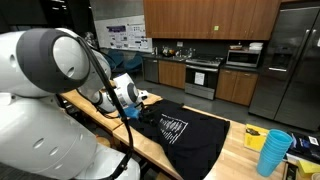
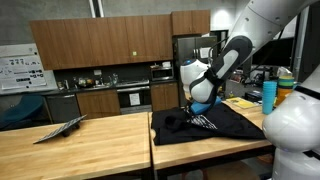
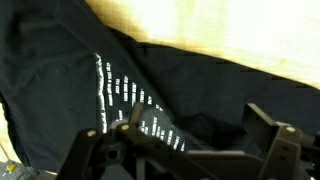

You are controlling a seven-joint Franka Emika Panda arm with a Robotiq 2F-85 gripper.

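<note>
A black garment with a white print [image 1: 172, 128] is spread over the wooden table, its left part bunched up under the arm. Seen from exterior view 2, the dark cloth [image 2: 172, 127] rises in folds around the gripper [image 2: 200, 108]. Looking down in the wrist view, my gripper stands open above the black fabric [image 3: 205, 85], fingers apart. White lettering [image 3: 125, 90] runs along a fold at left of centre. A raised dark fold lies between the fingers near the bottom; whether they touch it, I cannot tell.
Blue cups [image 1: 273, 153] stand at the table's right end, near a yellow item [image 1: 256, 137]. Bare wood [image 2: 95, 150] stretches across the table's left part in exterior view 2. Kitchen cabinets and a fridge [image 1: 288, 70] are far behind.
</note>
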